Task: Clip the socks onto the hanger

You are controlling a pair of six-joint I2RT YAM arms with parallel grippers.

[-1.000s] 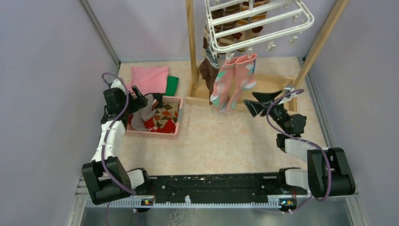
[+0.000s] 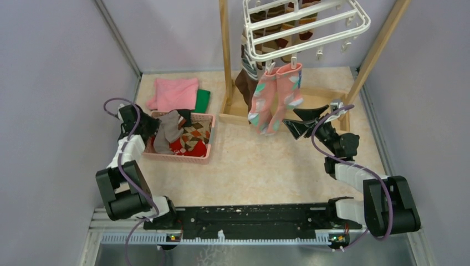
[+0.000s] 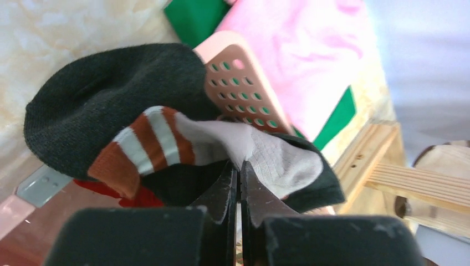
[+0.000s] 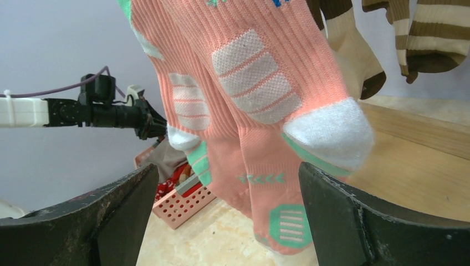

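My left gripper is shut inside the basket. A raised fold of a grey sock (image 3: 282, 163) tapers into its fingertips, pinched between them. In the top view that sock (image 2: 165, 133) lies at the left side of the pink basket (image 2: 177, 158). Two pink socks (image 2: 289, 86) with white and green patches hang by their cuffs from clips at the front of the white hanger (image 2: 316, 39). To their lower right, my right gripper (image 2: 299, 119) stands open. In the right wrist view the pink socks (image 4: 244, 111) hang beyond its spread fingers, apart from them as far as shows.
Brown striped socks (image 2: 270, 44) hang farther back. Free clips (image 2: 319, 54) dangle at the hanger's right. Argyle and red socks (image 2: 195, 133) share the basket. Pink cloth (image 2: 174, 94) and green cloth (image 2: 202, 101) lie behind it. Wooden posts (image 2: 226, 50) flank the hanger; the middle table is bare.
The left gripper has turned and lowered into the basket's left side, and its fingers have closed at the grey sock. The hanging socks sway slightly. The right arm has barely moved.
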